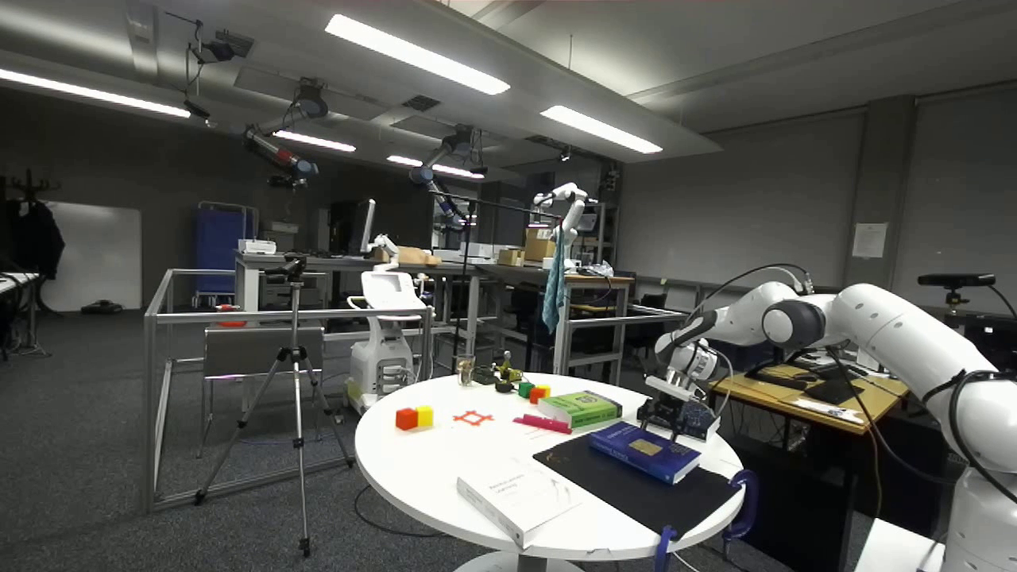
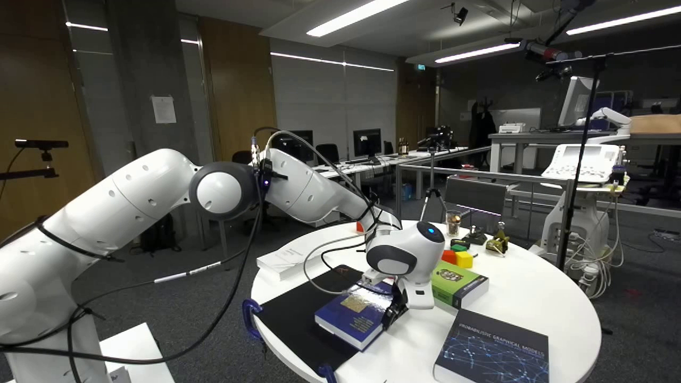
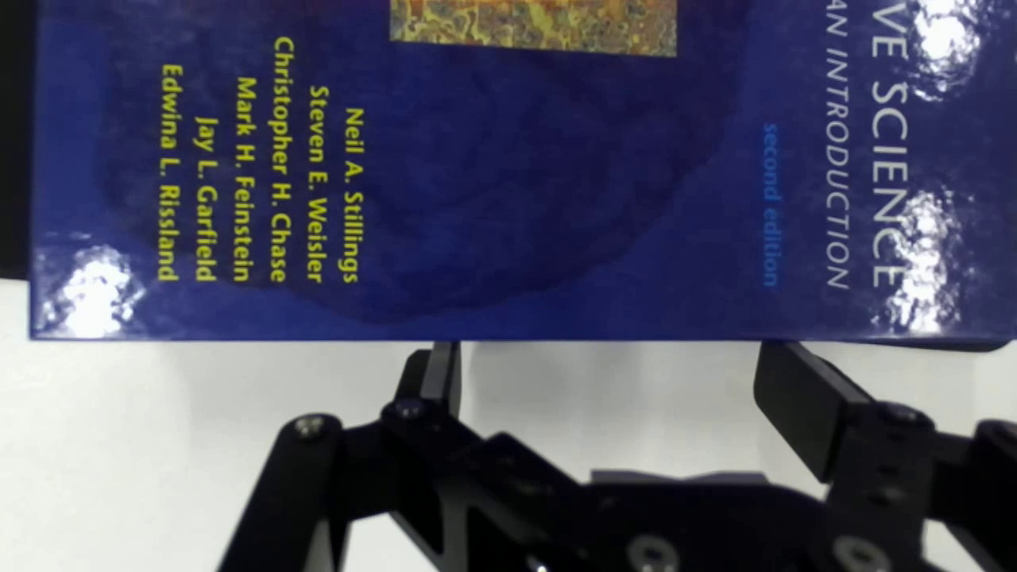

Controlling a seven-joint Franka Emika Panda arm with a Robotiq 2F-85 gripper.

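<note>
A thick blue book [image 1: 645,452], a cognitive science title, lies flat and partly on a black mat [image 2: 288,306]. My gripper [image 2: 390,314] is at the book's edge, angled down beside it. In the wrist view the gripper stands open, its two black fingers [image 3: 820,410] spread wide along the near long edge of the cover. Their tips meet the edge line in the picture; whether they touch the book or reach beneath it, I cannot tell. No object is clamped between them.
A green book [image 1: 581,409] lies close by, with a dark graphical models book [image 2: 495,348] on the gripper's other side. A white book [image 1: 517,496] is near the table edge. Coloured blocks [image 1: 414,418] sit farther off. Blue clamps [image 1: 750,502] grip the rim.
</note>
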